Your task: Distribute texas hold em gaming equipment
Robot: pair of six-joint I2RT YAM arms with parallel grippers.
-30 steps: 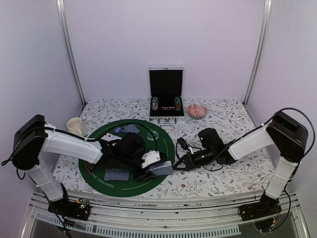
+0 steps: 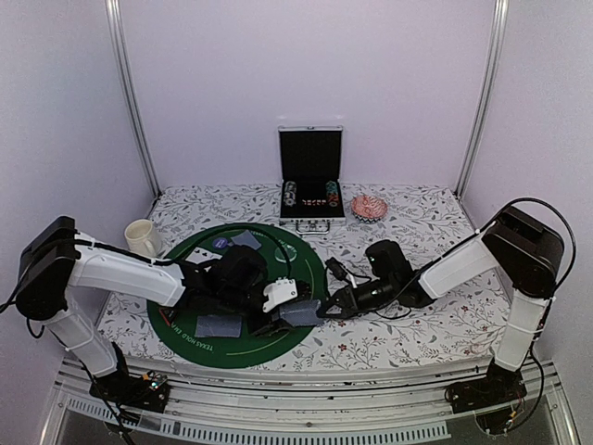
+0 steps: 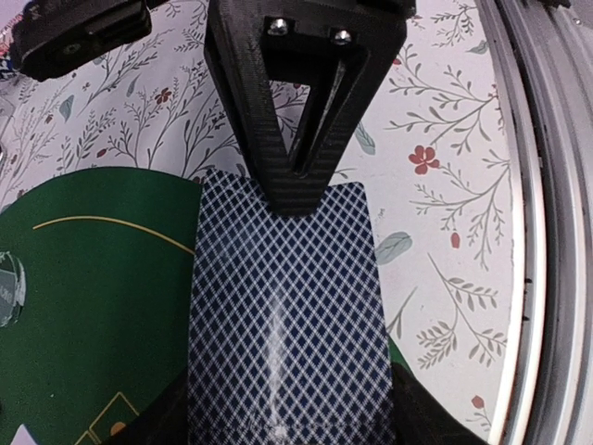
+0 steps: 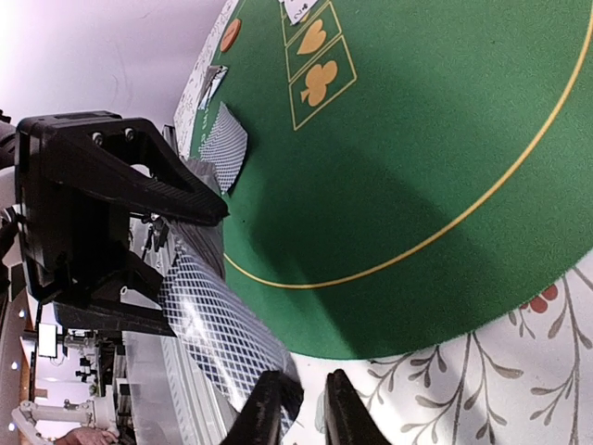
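Note:
A deck of cards with a dark blue crosshatched back (image 3: 287, 306) is held by its sides in my left gripper, which is shut on it. It hangs over the right edge of the green mat (image 2: 269, 347). My right gripper (image 2: 322, 310) is at the deck's free end. In the left wrist view one right finger (image 3: 296, 190) overlaps the deck's top card. The right wrist view shows the right gripper with its fingers slightly apart, by the deck's end (image 4: 227, 334). No card is visibly separated from the deck.
Card pairs lie on the mat at the back (image 2: 246, 240) and front left (image 2: 218, 326). An open chip case (image 2: 311, 204) and a red patterned bowl (image 2: 368, 208) stand behind; a white mug (image 2: 143, 237) is left. The right table (image 2: 435, 338) is clear.
My right gripper has moved only slightly left from a second ago. The left arm and the deck stay in nearly the same place.

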